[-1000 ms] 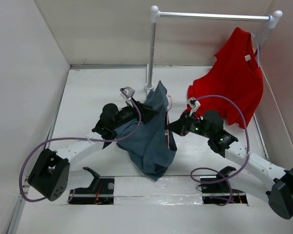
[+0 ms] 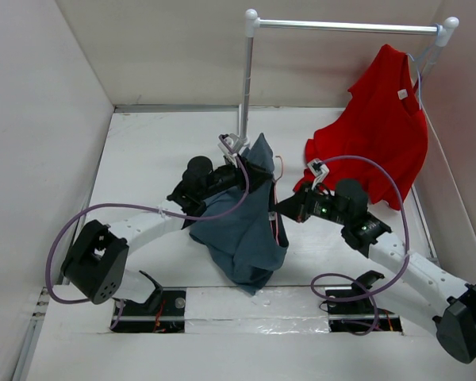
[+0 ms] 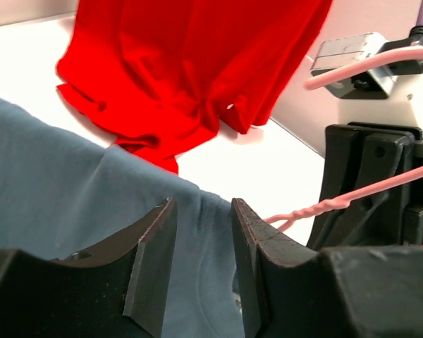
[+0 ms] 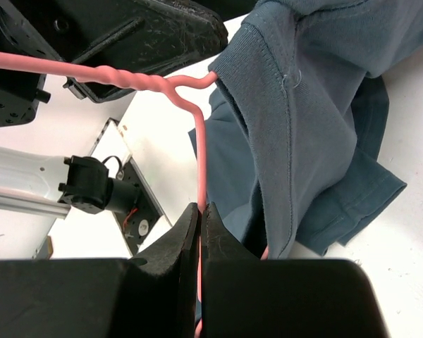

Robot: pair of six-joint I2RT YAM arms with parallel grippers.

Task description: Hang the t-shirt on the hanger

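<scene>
The grey-blue t-shirt [image 2: 234,234] hangs bunched between my arms, its lower folds on the white surface. A pink wire hanger [image 4: 201,155] runs along and into the shirt's edge. My right gripper is shut on the hanger's wire. My left gripper is at the shirt's upper part, fingers apart with cloth in front of and between them; whether they touch it is unclear. In the left wrist view the hanger crosses at the right, in front of my right gripper's black body.
A red shirt [image 2: 381,135] hangs at the right from the metal rack [image 2: 341,26] and spreads onto the floor. The white floor [image 2: 135,159] is clear at the back left. Side walls bound the space.
My left arm has moved right and slightly toward the back, to the shirt's upper edge. The hanger and my right gripper have shifted slightly right.
</scene>
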